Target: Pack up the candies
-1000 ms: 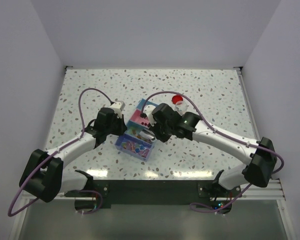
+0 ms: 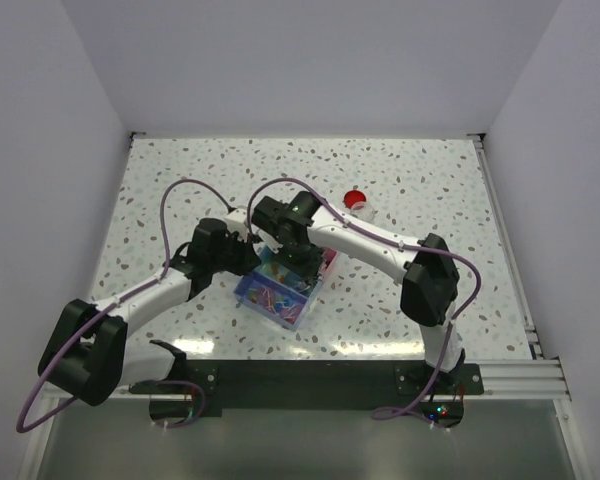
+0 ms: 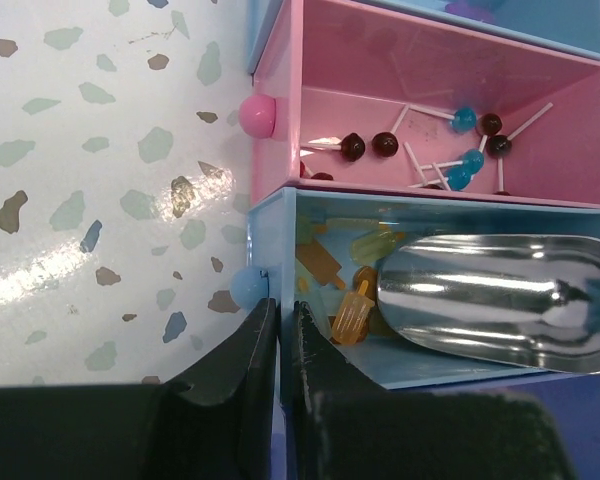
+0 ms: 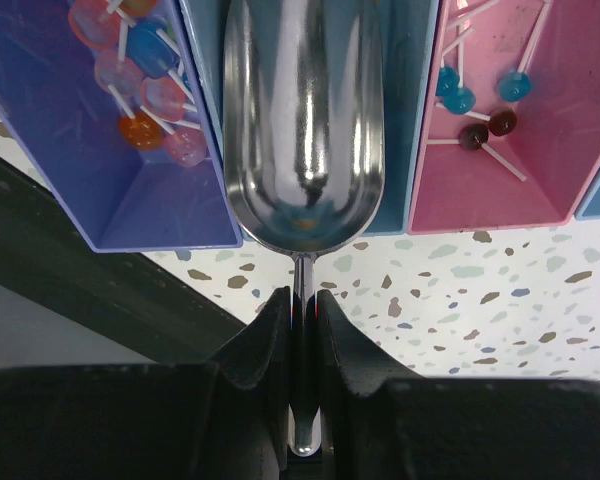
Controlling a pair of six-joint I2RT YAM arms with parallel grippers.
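Note:
A metal scoop [image 3: 500, 298] reaches into the light blue bin [image 3: 272, 235], which holds amber and greenish candies [image 3: 350, 318]. My right gripper is shut on the scoop's thin handle, and the scoop bowl [image 4: 305, 130] lies over that bin in the right wrist view. At the bin's opposite end, my left gripper is shut on its wall, near a blue knob. The pink bin [image 3: 450, 60] beside it contains brown and blue lollipops. On the other side is the purple bin [image 4: 170, 225] with red, blue and orange lollipops.
Behind the right arm stand a red round thing [image 2: 354, 198] and a clear jar [image 2: 364, 211]. Another blue bin [image 3: 540, 20] adjoins the pink one. The speckled table is otherwise clear at the right and at the back.
My right arm has swung leftward with the scoop, which has moved further over the light blue bin. The left arm stays nearly still at the bin's end.

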